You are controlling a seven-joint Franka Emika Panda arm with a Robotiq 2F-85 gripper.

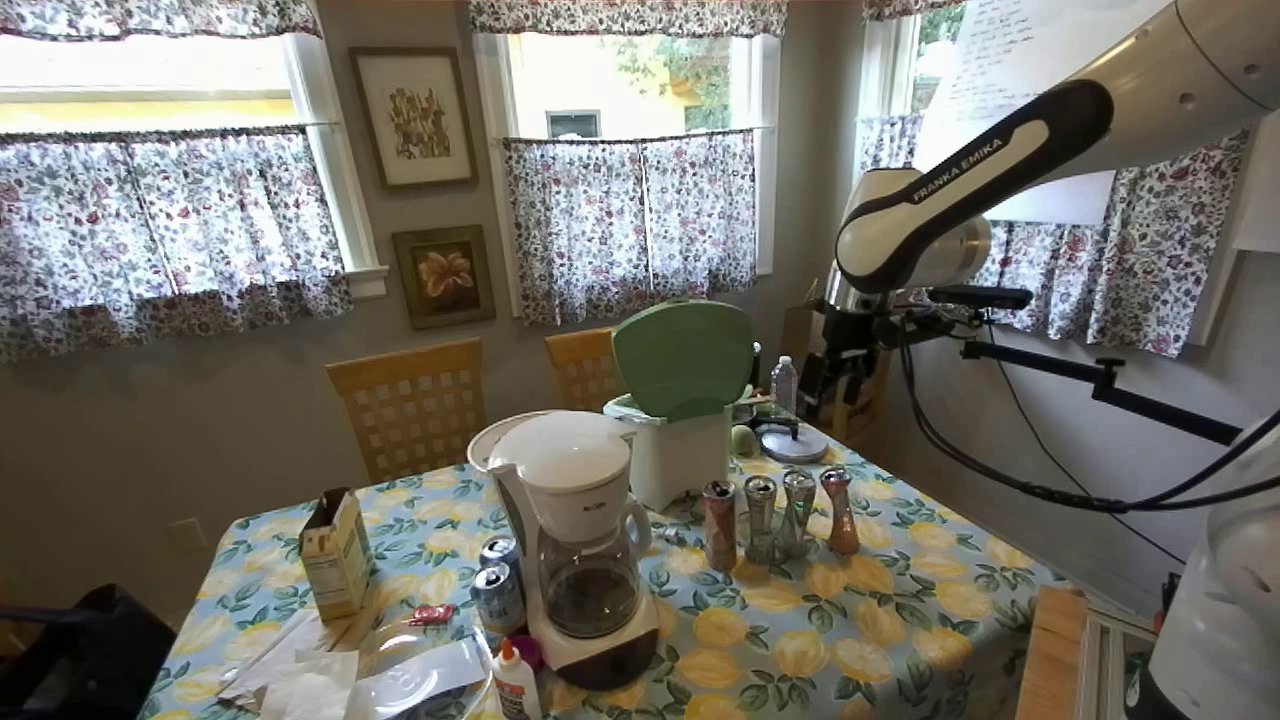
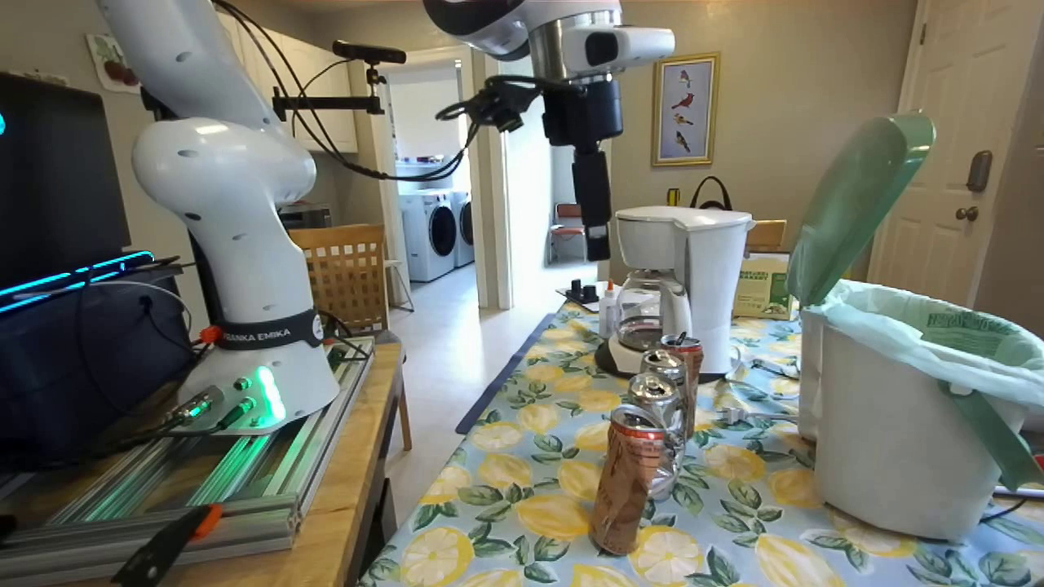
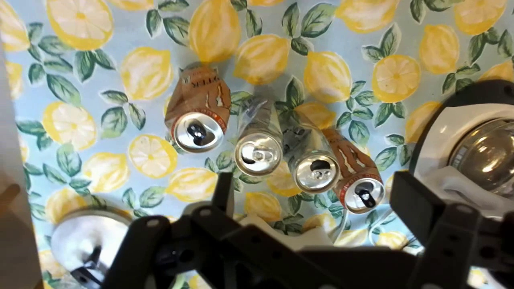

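Observation:
My gripper stands open above the table, its two fingers wide apart and nothing held. In exterior view 1 the same gripper (image 1: 836,382) hangs in the air at the right, beyond the cans. Below it, several crushed drink cans stand in a row. In the wrist view these include an orange can (image 3: 204,94) at the left, a silver can (image 3: 259,151), another silver can (image 3: 315,171) and an orange-brown can (image 3: 354,171) near the right finger. A white bin (image 2: 881,430) with a green liner and raised green lid (image 2: 861,210) is behind the cans.
A white coffee maker (image 1: 582,486) stands left of the cans. A grey pot lid (image 1: 794,446) lies beside the bin, near a clear bottle (image 1: 783,386). Blue cans (image 1: 495,598), a glue bottle (image 1: 516,684) and a carton (image 1: 336,554) occupy the left side. Tablecloth in front of the cans is clear.

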